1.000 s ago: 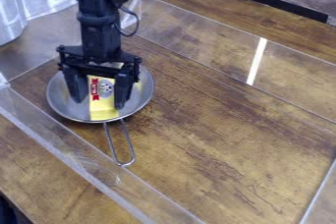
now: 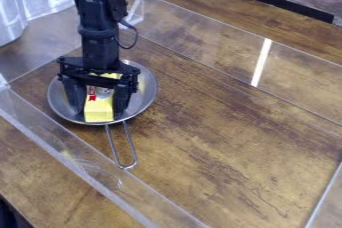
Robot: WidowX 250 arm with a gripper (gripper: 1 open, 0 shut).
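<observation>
My gripper (image 2: pixel 96 94) is low over a grey metal pan (image 2: pixel 140 107) on the wooden table, its two black fingers spread open around a yellow block (image 2: pixel 99 112) with a red and white patch. The block lies in the pan, partly hidden by the gripper; whether the fingers touch it I cannot tell. The pan's wire handle (image 2: pixel 128 161) points toward the front.
Clear plastic barriers run along the left and back of the table (image 2: pixel 234 142). A white strip (image 2: pixel 262 62) lies at the back right. The wooden surface right of the pan is clear.
My gripper has moved a little left and down over the pan, covering more of the yellow block. The pan looks to be in the same place.
</observation>
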